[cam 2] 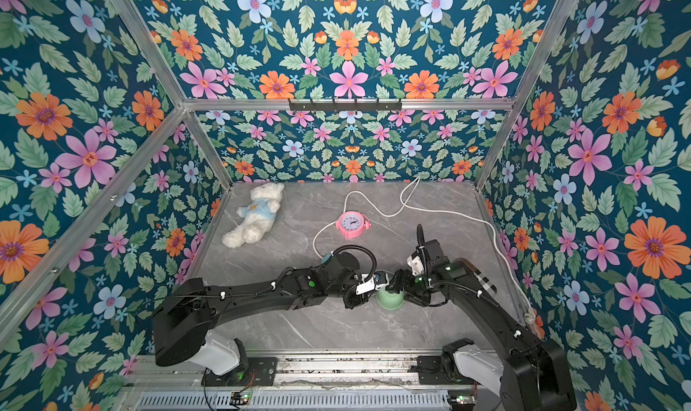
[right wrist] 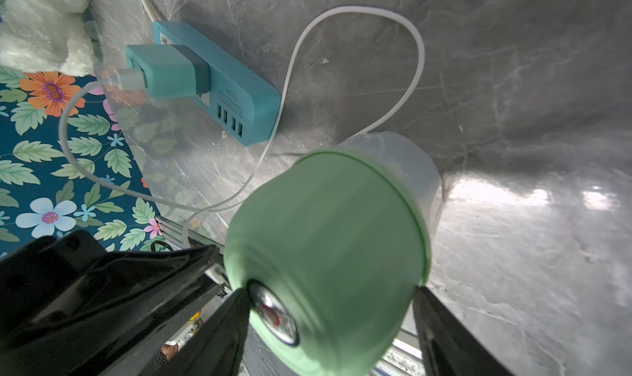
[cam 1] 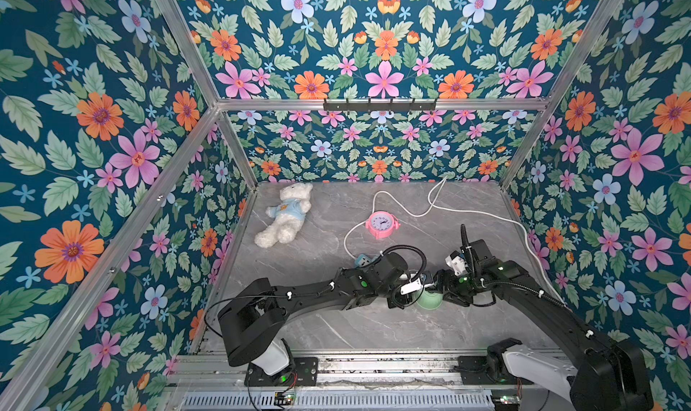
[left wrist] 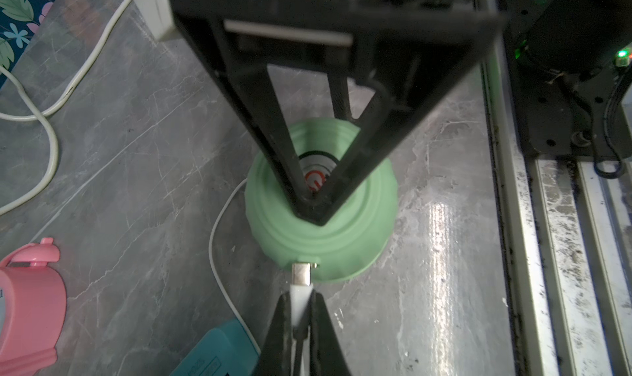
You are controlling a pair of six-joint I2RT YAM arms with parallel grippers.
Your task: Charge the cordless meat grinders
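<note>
The green-lidded meat grinder (right wrist: 329, 237) with a clear bowl stands between the grippers at the front centre. My left gripper holds a white cable's USB plug (left wrist: 300, 295) at the lid's edge, its metal tip (left wrist: 301, 274) by a small slot. My right gripper is open around the green top, its fingers at either side. The teal power strip (right wrist: 237, 96) with a charger block (right wrist: 171, 69) lies behind the grinder, partly hidden by the left arm in the top views.
A pink clock (cam 1: 382, 224) sits at the back centre among loose white cables. A plush bear (cam 1: 286, 216) lies at the back left. A plaid item (cam 2: 481, 274) is partly hidden behind the right arm. The front left table is clear.
</note>
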